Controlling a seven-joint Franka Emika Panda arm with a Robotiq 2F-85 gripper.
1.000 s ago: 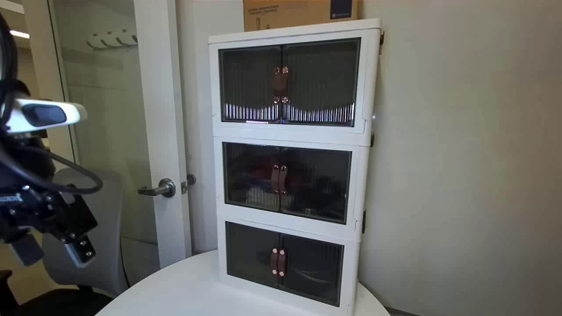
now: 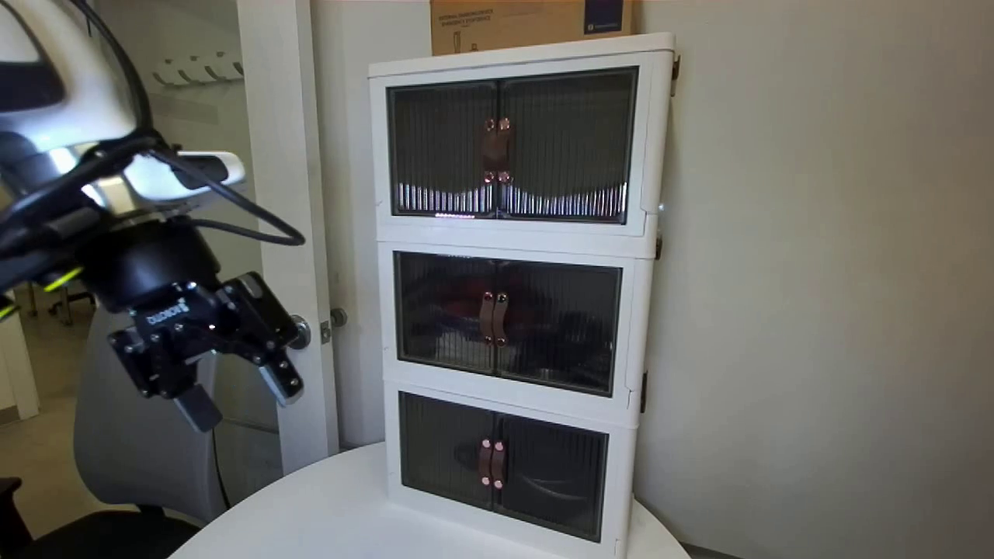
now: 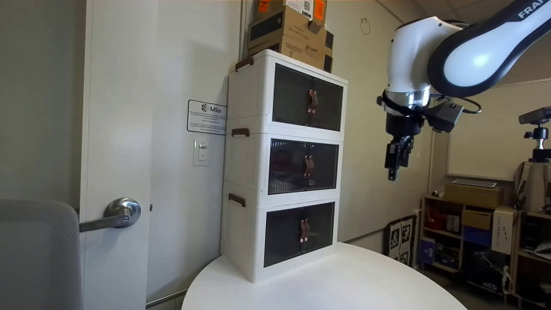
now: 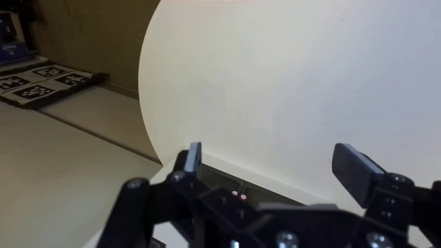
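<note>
A white three-tier cabinet (image 2: 517,237) stands on a round white table (image 2: 317,508). Each tier has a pair of dark ribbed doors, all closed, with brown strap handles: the top handles (image 2: 496,151), the middle handles (image 2: 494,318) and the bottom handles (image 2: 491,463). My gripper (image 2: 244,396) hangs in the air left of the cabinet in the first exterior view, clear of it. In the wrist view its fingers (image 4: 358,173) are wide apart with nothing between them, and a corner of the cabinet shows low between them. Contents behind the doors are too dim to make out.
Cardboard boxes (image 3: 292,38) rest on top of the cabinet. A door with a lever handle (image 3: 121,213) and a grey chair (image 3: 38,253) are to one side, a wall on the other. The tabletop in front of the cabinet is bare.
In the first exterior view my arm and gripper have moved right and slightly up, closer to the cabinet. The cabinet and its doors look the same.
</note>
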